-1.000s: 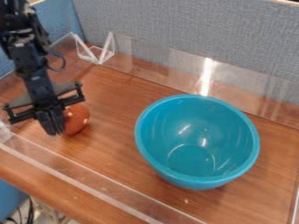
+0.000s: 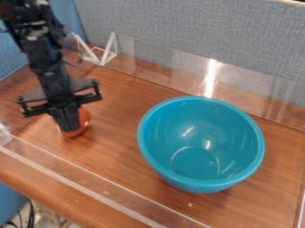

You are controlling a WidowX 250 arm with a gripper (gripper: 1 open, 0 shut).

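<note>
The black gripper (image 2: 66, 120) hangs at the left of the wooden table, directly over a reddish-orange round object (image 2: 77, 130), which it partly hides. Its fingers are low, at or just in front of the object; I cannot tell whether they touch it. The gripper looks shut, with nothing clearly held between its fingers. A large teal bowl (image 2: 201, 141) sits empty on the right half of the table.
A clear plastic barrier (image 2: 251, 102) runs along the back below a grey padded wall (image 2: 191, 31). A clear plastic bracket (image 2: 102, 52) stands at the back left. The table between the round object and the bowl is clear.
Since about a second ago the gripper has moved right, from left of the round object to over it, covering more of it. The bowl has not moved.
</note>
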